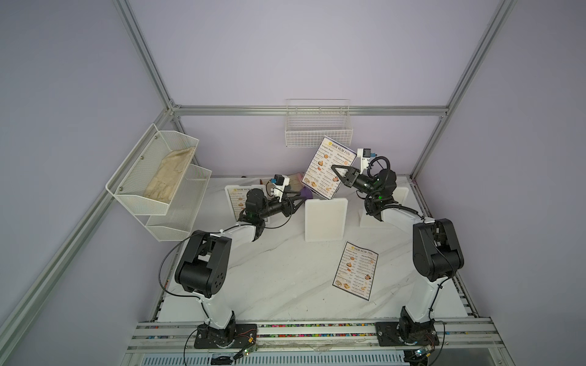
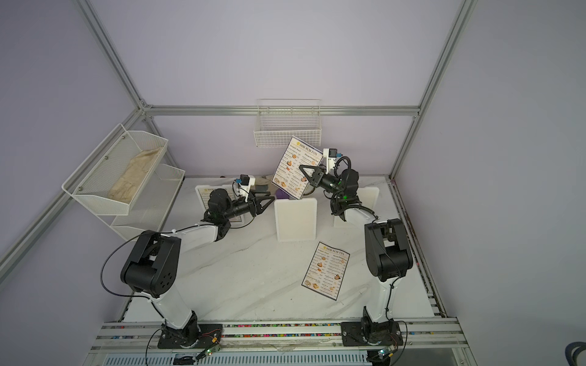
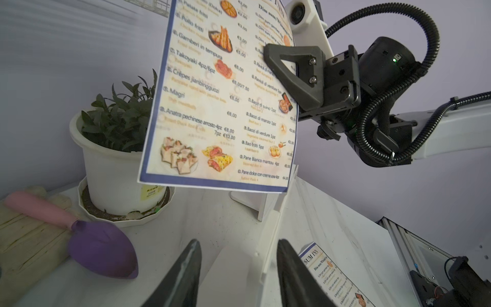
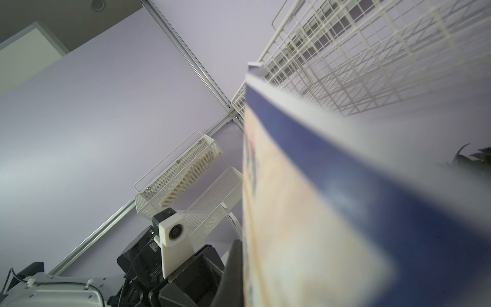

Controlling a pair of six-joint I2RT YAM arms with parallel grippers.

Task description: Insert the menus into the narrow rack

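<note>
My right gripper (image 1: pixel 339 170) holds a menu (image 1: pixel 322 158) tilted in the air, shut on its right part, above a white upright rack (image 1: pixel 324 220) in the middle of the table. My left gripper is open and empty, left of and below that menu, beside the rack. A second menu (image 1: pixel 355 271) lies flat on the front of the table. Another menu (image 1: pixel 238 198) stands at the back left in a white holder, partly behind my left arm. A further white rack (image 2: pixel 366 198) stands at the back right, partly hidden by my right arm.
Behind are a purple scoop (image 3: pixel 102 250), a potted plant (image 3: pixel 110 168) and a wire basket (image 1: pixel 317 137) on the back wall. A white two-tier shelf (image 1: pixel 140 205) hangs at the left. The front left and middle of the table (image 1: pixel 268 280) is clear.
</note>
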